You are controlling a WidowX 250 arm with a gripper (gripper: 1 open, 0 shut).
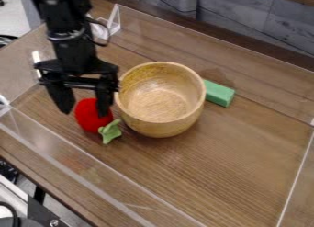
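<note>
My black gripper (73, 97) is over a red round object with green leaves (95, 115), like a toy strawberry or radish, its fingers parted on either side of and above it. Whether they touch it cannot be told. A wide tan bowl (160, 95) sits just right of the red object.
A green block (218, 93) lies right of the bowl. The wooden table (221, 175) is clear at front and right. A white wire-like item stands at the back left, partly behind the arm.
</note>
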